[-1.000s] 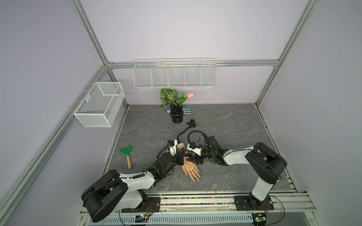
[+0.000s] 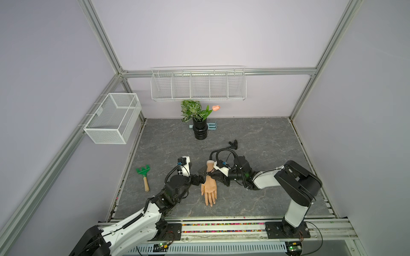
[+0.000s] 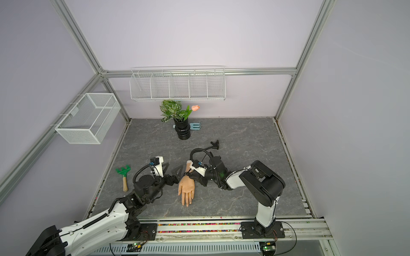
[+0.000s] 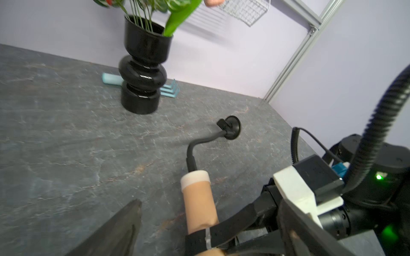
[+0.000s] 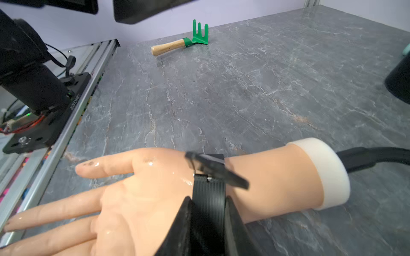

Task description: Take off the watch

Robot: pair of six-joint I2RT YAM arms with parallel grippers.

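A black watch band lies around the wrist of a fake hand, which rests palm up on the table. A dark loose flap, blurred, sticks up near its clasp. My right gripper is at the band with one finger on each side of the strap; whether they press on it cannot be told. My left gripper stands open left of the wrist, apart from the band, nothing between its fingers. In the top left view, the right gripper's body hides most of the watch.
A black cable with a suction base runs from the wrist end. A black vase with plants stands at the back, a blue rake behind it. A green rake lies at left. Table space at right rear is free.
The fake hand has turned, its fingers swinging left and its suction base shifting right. My left gripper has drawn back to the left from the wrist. My right gripper has stayed close to the wrist.
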